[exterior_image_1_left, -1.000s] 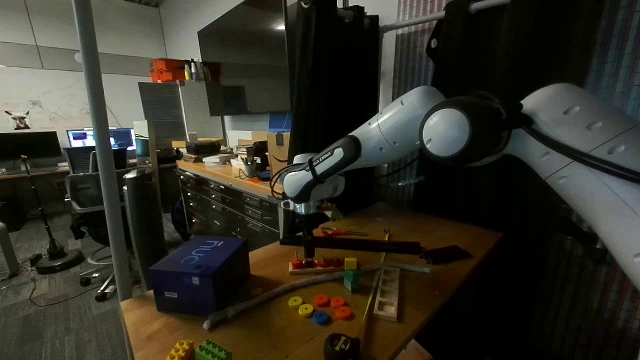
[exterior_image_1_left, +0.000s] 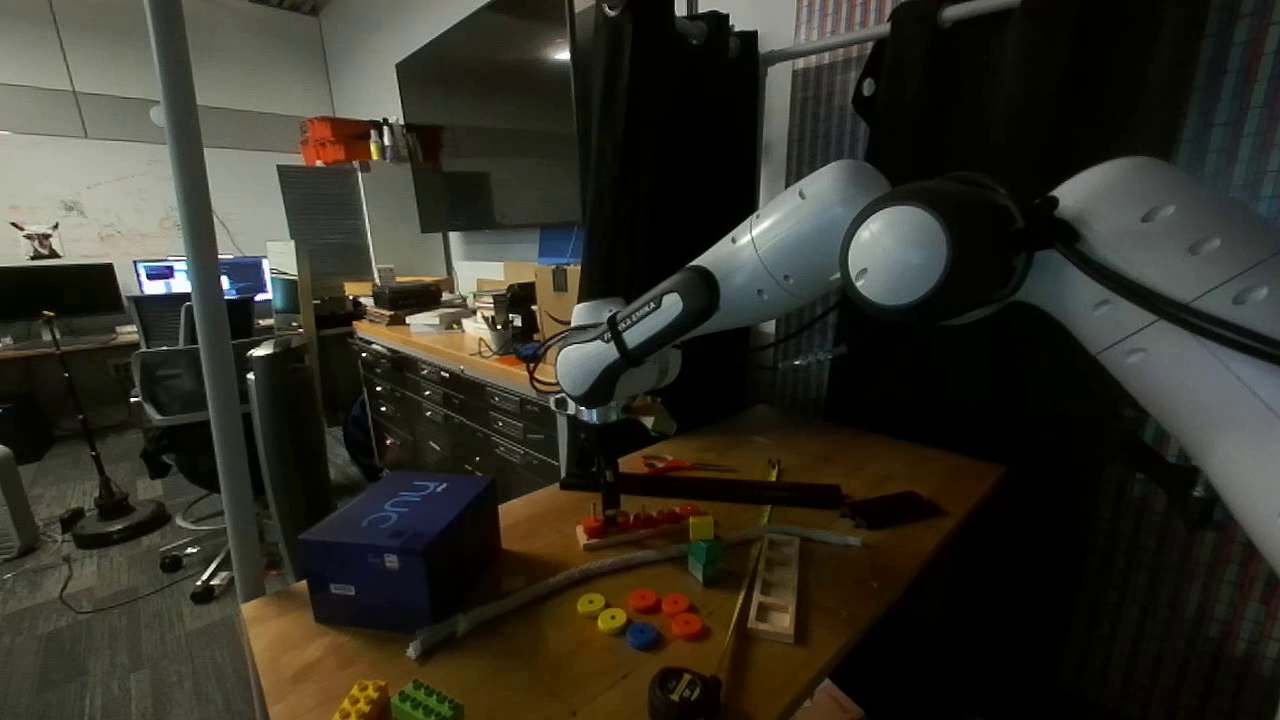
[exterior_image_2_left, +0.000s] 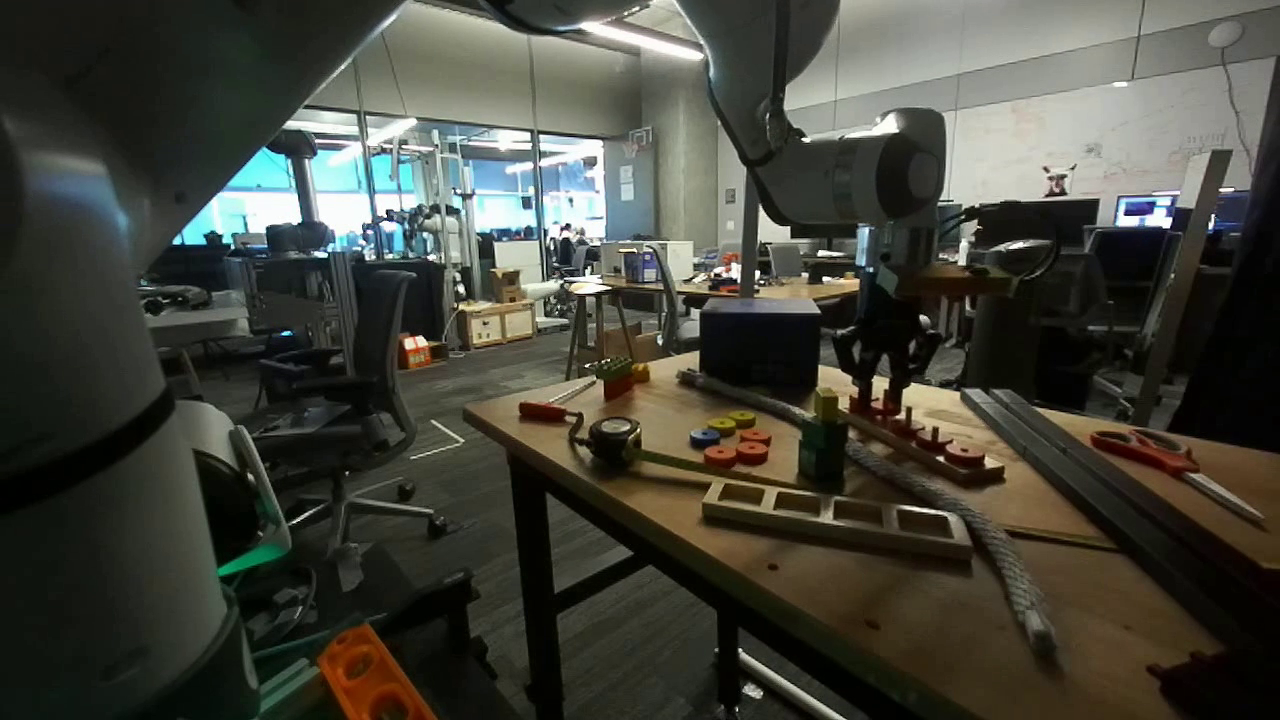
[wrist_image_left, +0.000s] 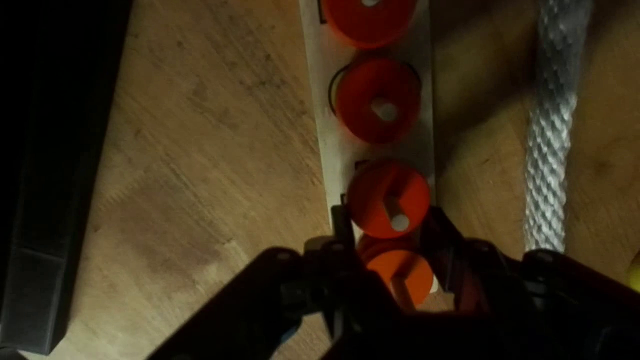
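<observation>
A light peg board (wrist_image_left: 327, 138) carries a row of red rings on upright pegs. My gripper is down over the far end of this row, its dark fingers (wrist_image_left: 342, 231) closed in on either side. Between them appears a red ring, with an orange ring (wrist_image_left: 412, 273) beside it partly covered by the gripper. Just beyond the fingertips a red ring (wrist_image_left: 375, 207) surrounds its peg, with another red ring (wrist_image_left: 360, 105) further along. Seen from the side, the gripper (exterior_image_2_left: 890, 374) points straight down at the board (exterior_image_2_left: 978, 470). Exact contact with the orange ring is hard to see in the dark.
A grey rope (exterior_image_2_left: 948, 492) runs alongside the board, and black bars (exterior_image_2_left: 1056, 480) lie on its other side. Stacked green and yellow blocks (exterior_image_2_left: 823, 444) stand close by. Loose coloured rings (exterior_image_1_left: 643, 636) and a blue box (exterior_image_1_left: 402, 550) are also on the table.
In exterior view 1 my gripper has shifted left and slightly up, toward the box-side end of the board. A red ring now shows close to where its fingers were. The loose rings are unmoved.
</observation>
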